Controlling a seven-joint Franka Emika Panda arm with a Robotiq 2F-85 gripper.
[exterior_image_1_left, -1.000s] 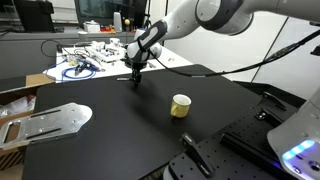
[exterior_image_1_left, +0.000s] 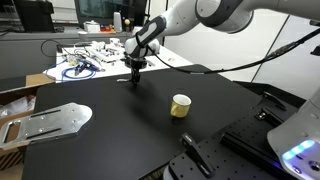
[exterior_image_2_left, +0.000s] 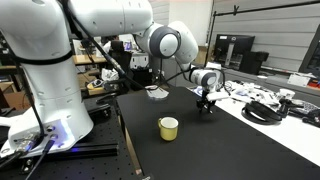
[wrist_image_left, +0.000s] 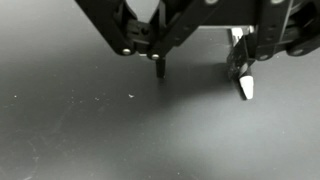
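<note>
My gripper (exterior_image_1_left: 134, 82) is low over the far part of the dark table, its fingers pointing down. In the wrist view the gripper is open, with bare dark tabletop showing between its two fingers. A small pale, narrow thing (exterior_image_1_left: 123, 80) shows just left of the fingers in exterior view 1. A white tip (wrist_image_left: 246, 87) shows at the right finger in the wrist view; the finger hides much of it, and I cannot tell whether the two touch. A yellow cup (exterior_image_1_left: 180, 106) stands upright, well away from the gripper.
A silver tray (exterior_image_1_left: 47, 125) lies on the left side of the table. Blue and white cables (exterior_image_1_left: 80, 70) are heaped beyond the far edge. Dark coiled gear (exterior_image_2_left: 262, 110) lies behind the table. The middle of the tabletop is clear.
The gripper and wrist have shifted slightly to the left in exterior view 1. The cup and tray have stayed put.
</note>
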